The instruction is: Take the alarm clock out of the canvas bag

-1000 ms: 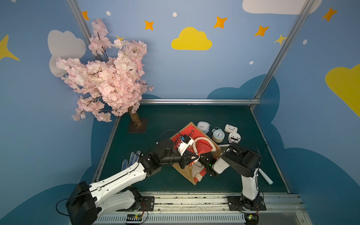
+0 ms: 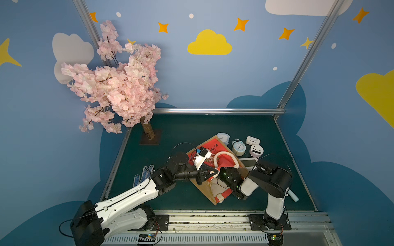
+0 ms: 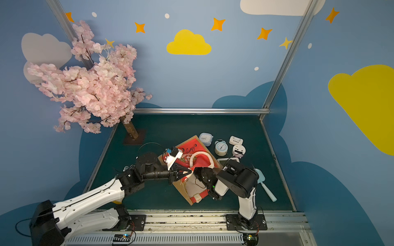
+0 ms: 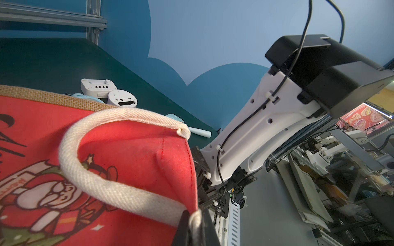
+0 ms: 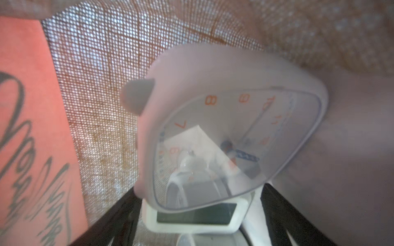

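Observation:
The red-and-burlap canvas bag [image 2: 205,145] lies on the table. My left gripper is shut on the bag's edge at the root of its white handle [image 4: 119,194]. My right gripper is open inside the bag. In the right wrist view a pale alarm clock [image 5: 231,69] sits just beyond its fingers, with a white digital clock [image 5: 192,227] beneath it, both inside the bag.
Several clocks [image 2: 238,148] and small white devices stand behind and right of the bag. A pale spatula [image 3: 268,192] lies at the right edge. A blossom tree [image 2: 147,131] stands back left. The table's back is otherwise clear.
My right arm and gripper have shifted slightly toward the front right. The bag has moved a little with them, mostly toward me. My left gripper is nearly still.

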